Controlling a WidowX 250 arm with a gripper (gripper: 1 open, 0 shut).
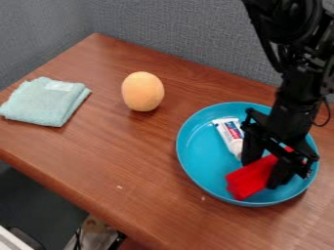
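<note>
My black gripper [279,160] is down over the right side of the blue plate [205,165], shut on a red object [251,179] that rests on the plate, its upper part hidden by the fingers. A white tube [229,133] lies on the plate just left of the gripper, partly behind it.
An orange egg-shaped object [143,90] stands left of the plate toward the back. A folded pale-green cloth [45,103] lies at the table's left edge. The middle and front-left of the wooden table [111,166] are clear. A grey partition [170,29] borders the back.
</note>
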